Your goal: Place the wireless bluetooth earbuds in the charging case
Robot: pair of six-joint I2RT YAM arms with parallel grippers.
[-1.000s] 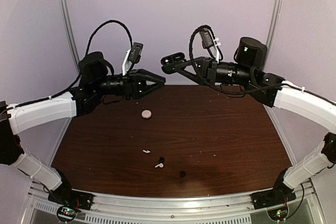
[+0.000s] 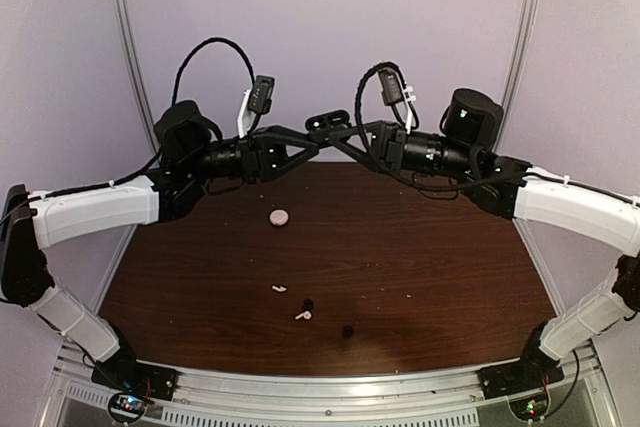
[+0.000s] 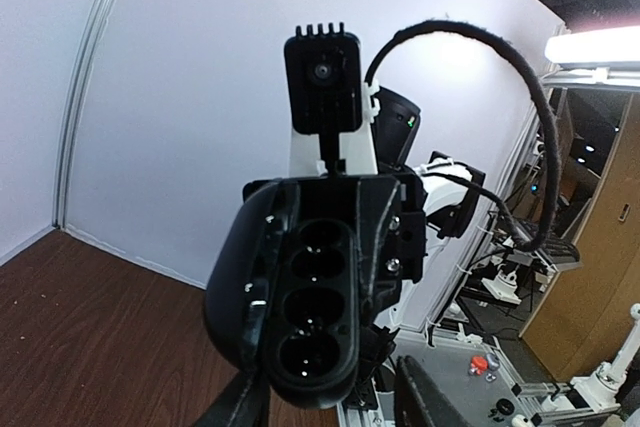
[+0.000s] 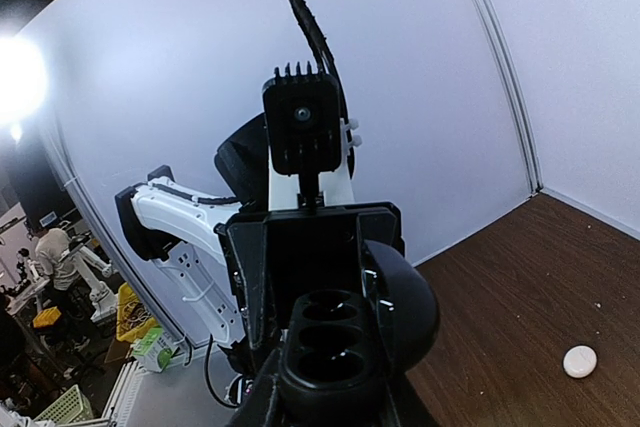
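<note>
High above the table, my right gripper (image 2: 339,136) is shut on the open black charging case (image 2: 327,122), whose earbud wells (image 4: 330,347) face upward. My left gripper (image 2: 312,147) meets it from the left, its fingers part open beside and below the case (image 3: 313,371) in the left wrist view; whether they touch it I cannot tell. On the table lie a small white earbud piece (image 2: 279,288), another white earbud (image 2: 303,315) and small black pieces (image 2: 308,305) (image 2: 348,331).
A round pale disc (image 2: 279,217) lies on the table at left of centre. The right half of the wooden tabletop (image 2: 450,267) is mostly clear. White walls enclose the back and sides.
Over the last second my right gripper has moved down and slightly left with the case, and my left gripper has shifted a little right and up, closing the gap between them.
</note>
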